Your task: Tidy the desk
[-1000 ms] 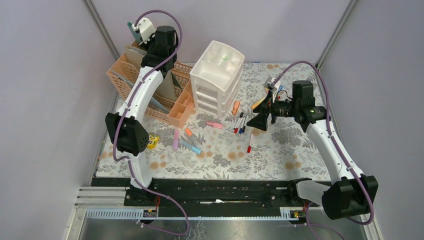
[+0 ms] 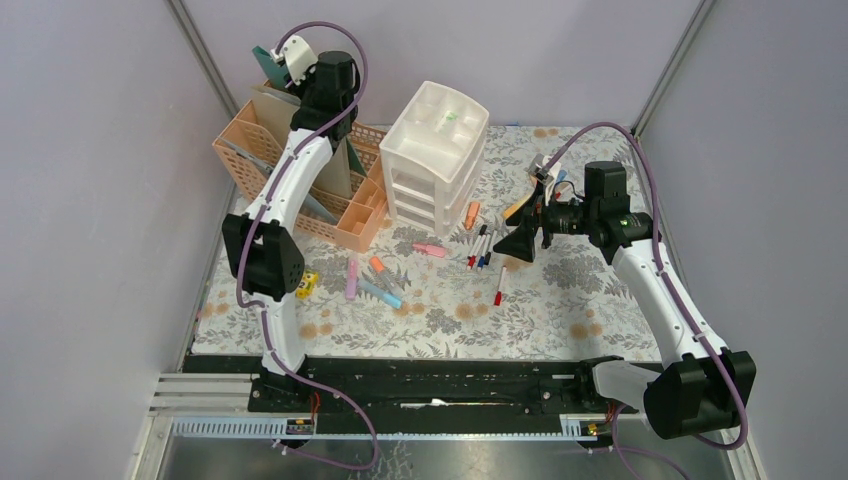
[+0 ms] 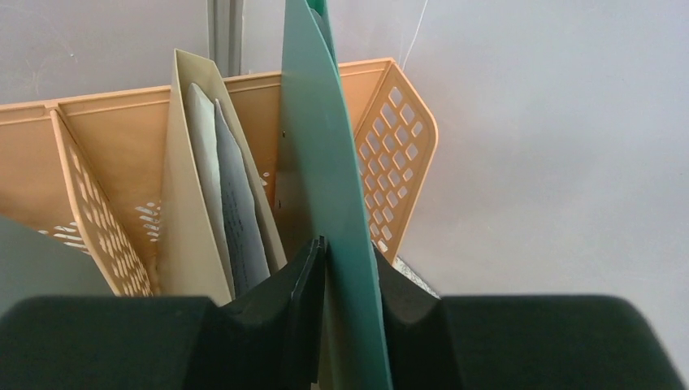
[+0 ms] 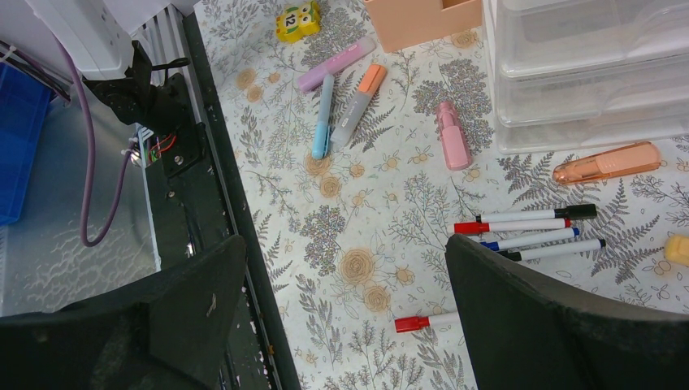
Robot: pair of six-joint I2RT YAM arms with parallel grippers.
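Observation:
In the left wrist view, a teal folder (image 3: 323,162) stands upright in the peach desk organizer (image 3: 122,110), beside a beige folder (image 3: 187,203) holding papers. My left gripper has its fingers on either side of the teal folder; whether they grip it is unclear. In the top view that arm reaches to the organizer's back. My right gripper stands open over the desk's right half, nothing visible between its fingers. Below it lie several markers (image 4: 536,237), an orange item (image 4: 605,164), a pink item (image 4: 453,138) and pens (image 4: 356,110).
A white drawer unit (image 2: 432,150) stands right of the organizer. A small yellow object (image 2: 306,284) lies at the left of the desk. The front middle and right front of the patterned desk (image 2: 560,320) are mostly clear.
The left arm has shifted slightly right at the organizer over the last second, its elbow moving most. The right arm and the items on the desk are unchanged.

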